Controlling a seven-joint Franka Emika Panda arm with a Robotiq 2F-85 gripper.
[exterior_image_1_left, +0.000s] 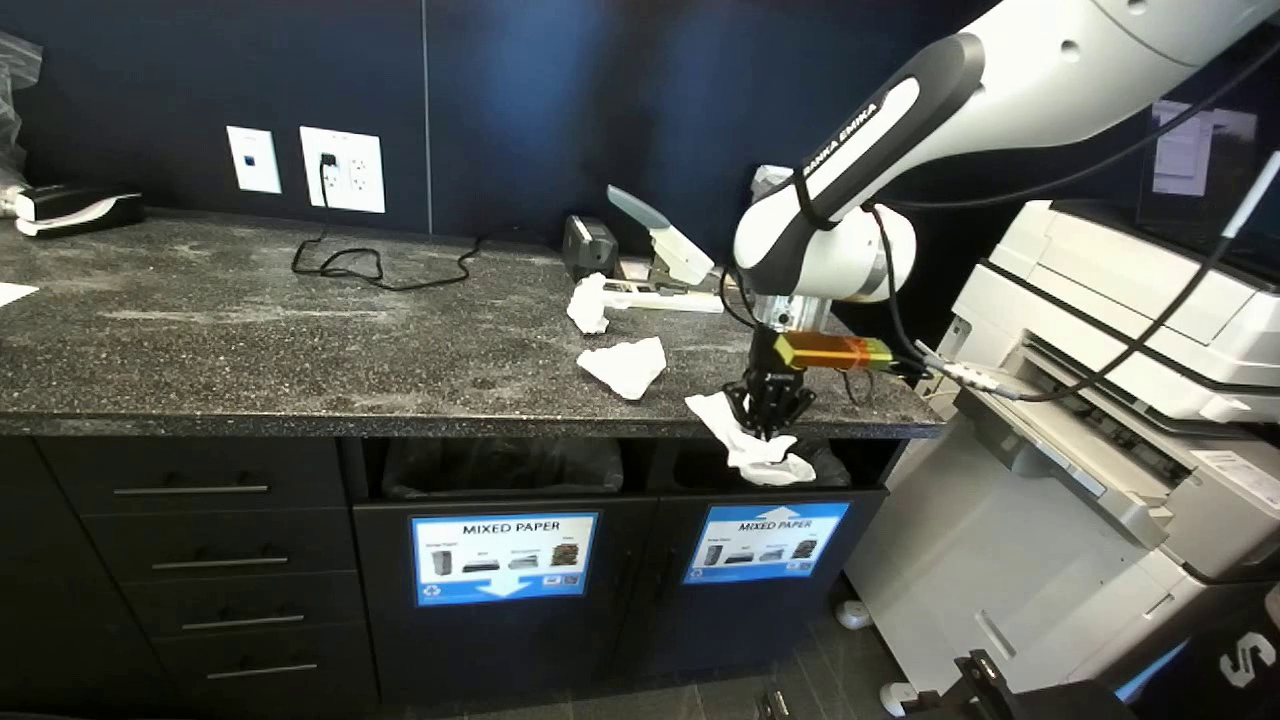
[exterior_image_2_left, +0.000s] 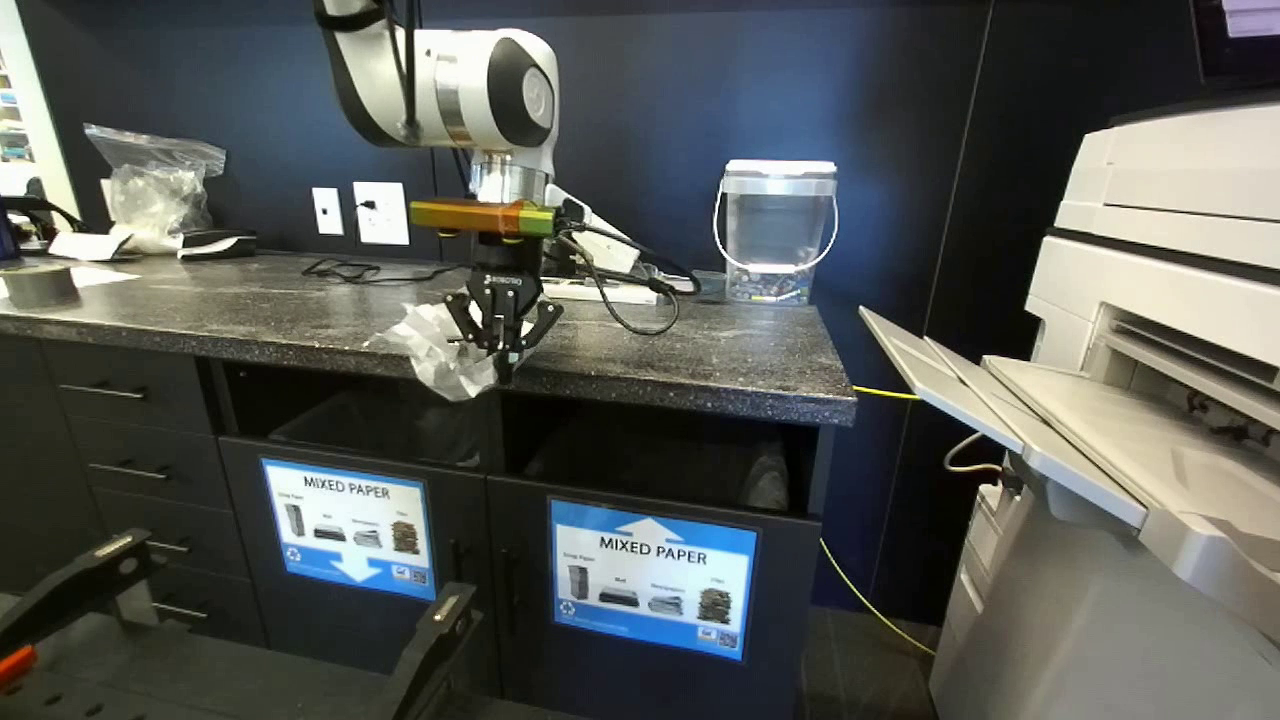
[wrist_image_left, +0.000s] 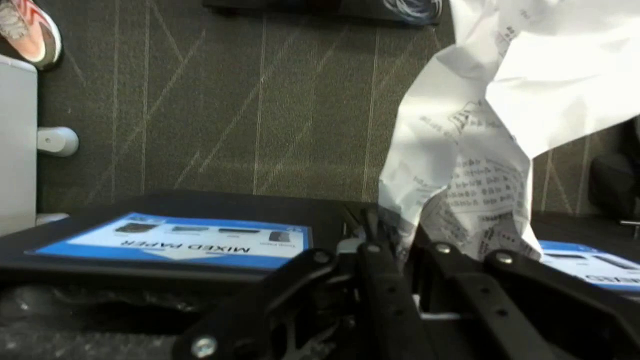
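A crumpled sheet of printed white paper (wrist_image_left: 474, 162) is pinched in my gripper (exterior_image_1_left: 764, 430), which is shut on it. In exterior view 1 the paper (exterior_image_1_left: 756, 450) hangs in front of the counter's front edge, near the right bin opening (exterior_image_1_left: 828, 462). Exterior view 2 shows the gripper (exterior_image_2_left: 501, 348) at the counter's edge, the paper (exterior_image_2_left: 446, 354) spreading to its left. From the wrist, the floor and the bin fronts show below; my fingertips are partly hidden by the paper.
Two more crumpled papers, one flatter (exterior_image_1_left: 626, 366) and one balled (exterior_image_1_left: 588, 305), lie on the counter (exterior_image_1_left: 240, 360). Behind them is a large stapler (exterior_image_1_left: 672, 258). A lidded clear bucket (exterior_image_2_left: 777, 228) stands at the back right, and a printer (exterior_image_1_left: 1080, 360) is beside the counter.
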